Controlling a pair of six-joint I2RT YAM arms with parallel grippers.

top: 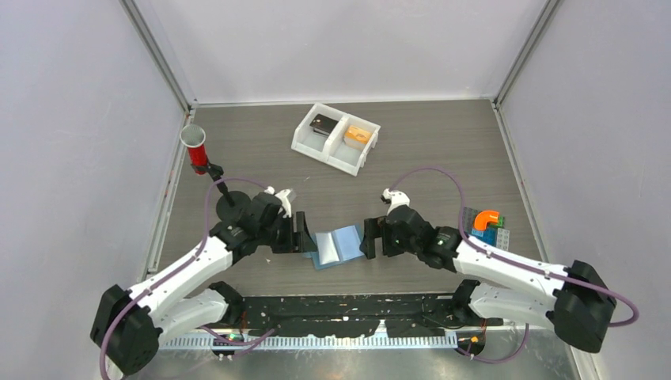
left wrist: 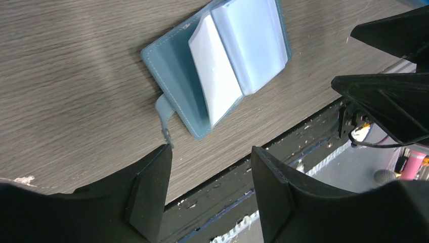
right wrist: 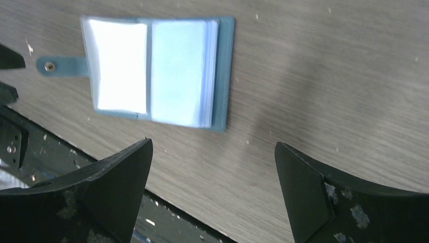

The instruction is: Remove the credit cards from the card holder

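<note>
The blue card holder (top: 338, 246) lies opened flat on the table between the two arms, its strap with a metal snap pointing left. In the right wrist view a white sleeve (right wrist: 122, 66) and a pale blue sleeve stack (right wrist: 177, 73) fill its two halves. My left gripper hovers by the strap (left wrist: 164, 115) on the left side, fingers apart with nothing between them. On the right side of the holder stands my right gripper, wide open and empty, not touching it.
A white two-part tray (top: 345, 161) at the back holds a dark card-like item (top: 324, 123) and an orange-and-white box (top: 358, 135). A red cylinder on a stand (top: 198, 150) is at the left, toy blocks (top: 489, 226) at the right. Bare table lies behind the holder.
</note>
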